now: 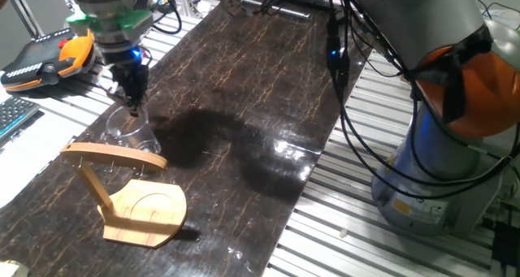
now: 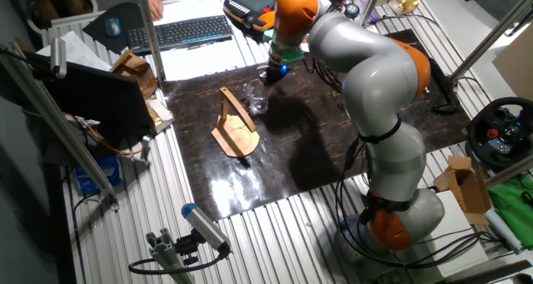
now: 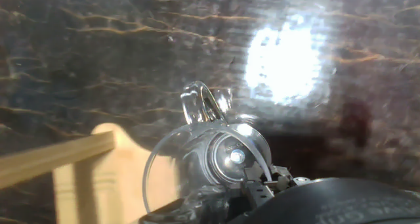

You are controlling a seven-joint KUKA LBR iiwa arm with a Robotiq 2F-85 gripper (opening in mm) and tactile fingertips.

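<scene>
A clear glass mug is beside the wooden rack, behind its curved top bar in exterior view 1. My gripper points down at the mug's rim and appears shut on it. In the wrist view, the rim of the mug runs in to the fingers, and the handle sticks out on the far side. Glare and the transparent glass blur the exact contact. Whether the mug's base touches the table cannot be told. Small hooks hang under the rack's bar, with no cup on them.
The dark marbled table is mostly clear to the right of the mug. Off its far edge lie a keyboard and an orange-and-black teach pendant. Cables hang loose from the arm.
</scene>
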